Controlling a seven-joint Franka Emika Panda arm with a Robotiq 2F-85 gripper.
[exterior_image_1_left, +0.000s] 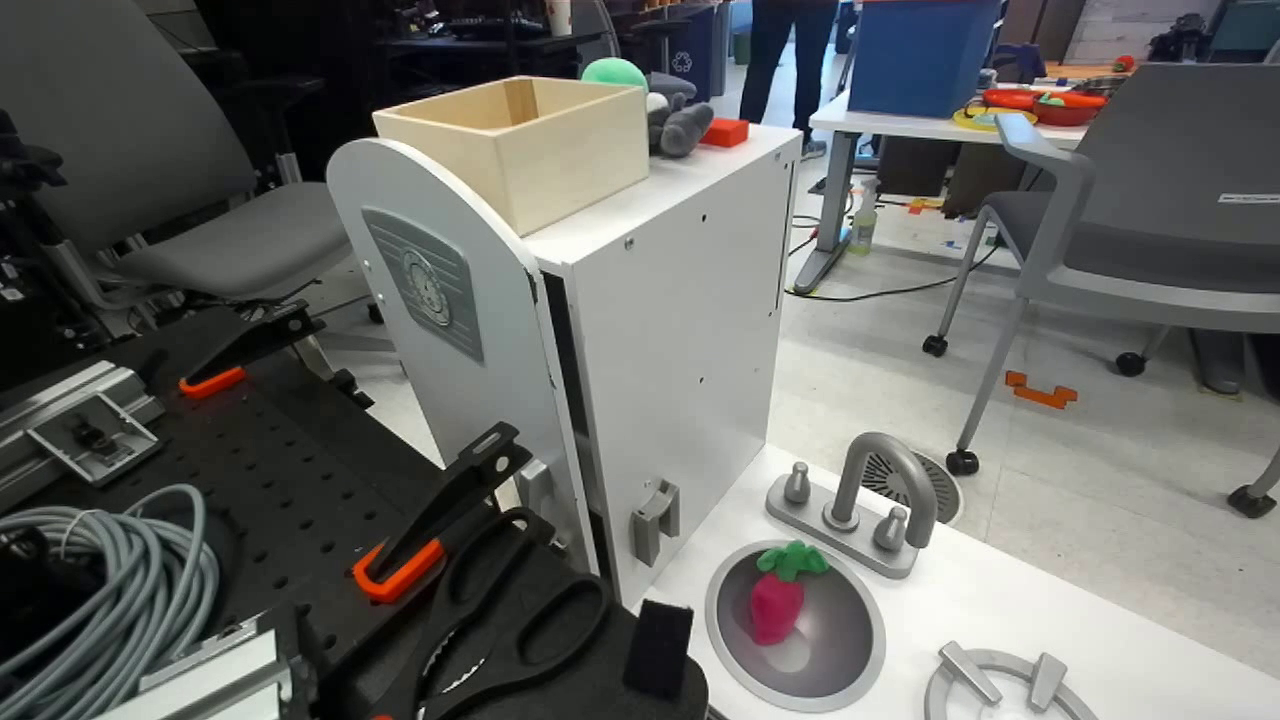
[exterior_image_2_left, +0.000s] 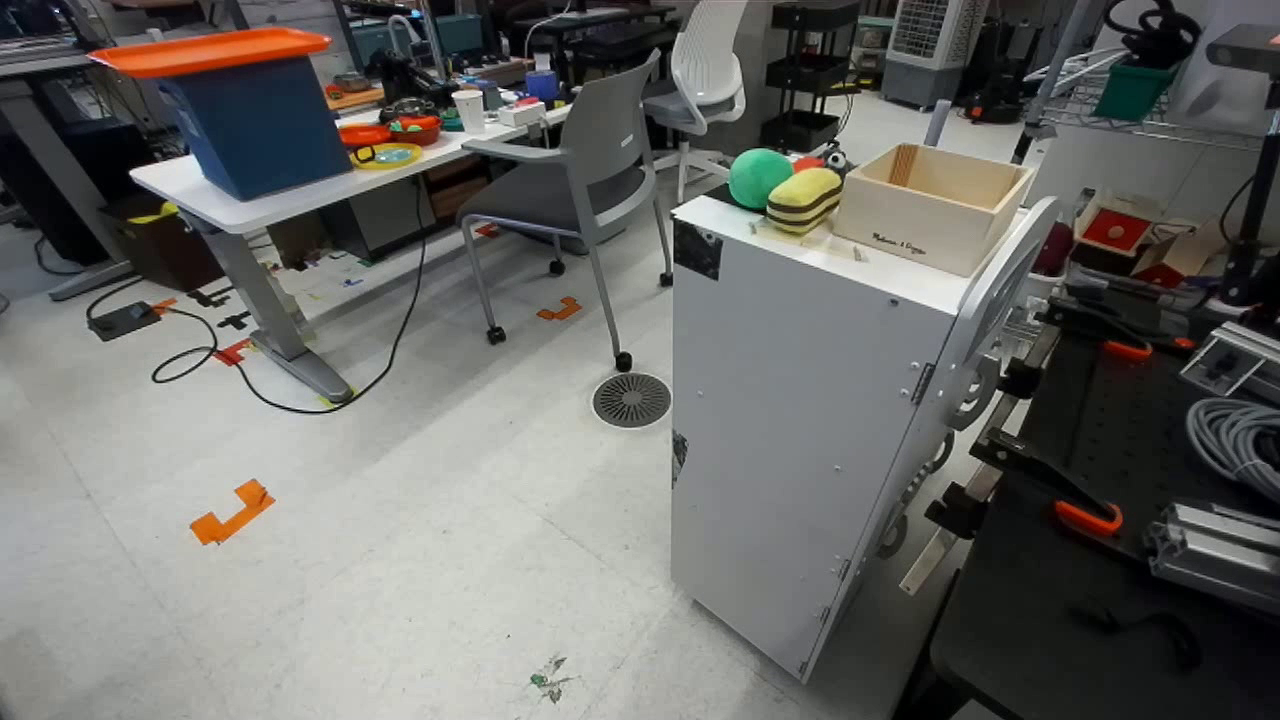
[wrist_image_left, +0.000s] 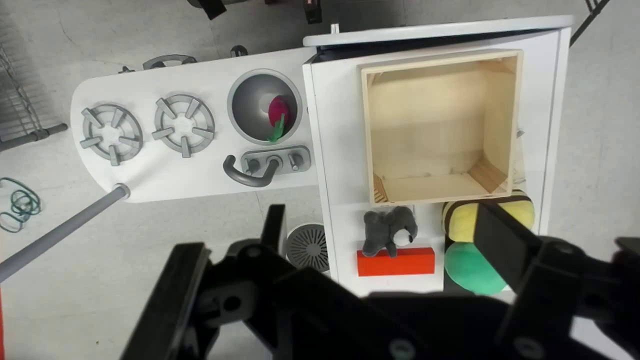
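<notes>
Wide open, my gripper looks down over the white cabinet in the wrist view, nothing held between its fingers. Below it on the cabinet top lie a grey plush toy (wrist_image_left: 384, 229), a red block (wrist_image_left: 396, 262), a yellow-and-black striped plush (wrist_image_left: 462, 220) and a green ball (wrist_image_left: 474, 268). An empty wooden box (wrist_image_left: 429, 126) stands beside them. A pink plush with green leaves (exterior_image_1_left: 777, 608) rests in the grey sink (exterior_image_1_left: 854, 654). Neither exterior view shows the gripper.
The white cabinet (exterior_image_1_left: 672, 348) rises beside the sink counter, with a curved door panel (exterior_image_1_left: 450, 240). A grey faucet (exterior_image_1_left: 921, 492) arches near the sink. Stove burners (wrist_image_left: 183, 125) lie farther along the counter. A black table (exterior_image_2_left: 1116, 480) adjoins the cabinet.
</notes>
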